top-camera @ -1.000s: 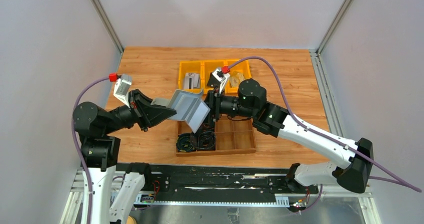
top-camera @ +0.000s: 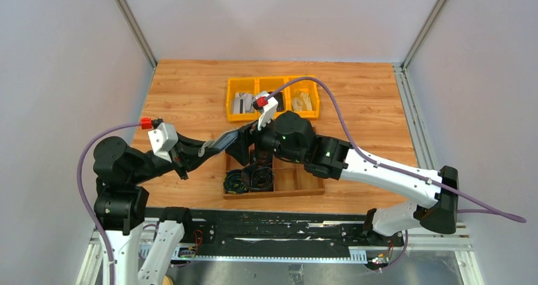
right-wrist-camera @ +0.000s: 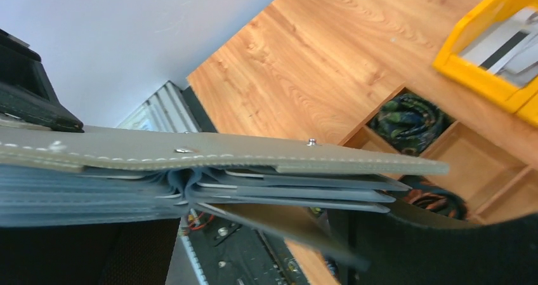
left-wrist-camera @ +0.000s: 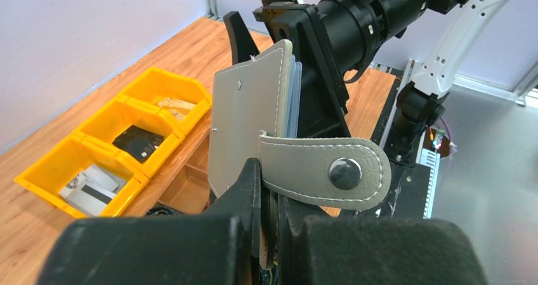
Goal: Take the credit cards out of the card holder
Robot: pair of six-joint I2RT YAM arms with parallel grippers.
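The grey card holder (left-wrist-camera: 247, 107) stands on edge in the left wrist view, with its snap strap (left-wrist-camera: 323, 171) sticking out to the side. My left gripper (top-camera: 206, 150) is shut on the holder's lower edge beside the strap. My right gripper (top-camera: 240, 144) is right up against the holder's other side, partly open. From the right wrist view, the holder's cover (right-wrist-camera: 254, 150) is seen edge-on, with several clear blue-grey sleeves (right-wrist-camera: 304, 193) fanned beneath it. Whether any card sits in those sleeves is unclear.
At the back of the table stands a yellow bin (top-camera: 231, 110) with white and dark items inside. Below the grippers lies a wooden tray (top-camera: 285, 180) holding coiled dark cables (top-camera: 260, 179). Bare wood is open on the table's right (top-camera: 368, 107).
The right gripper has moved left, up to the holder. Seen from above, the holder, earlier spread open, now looks narrow and turned nearly edge-on. The left gripper has kept hold, shifting slightly.
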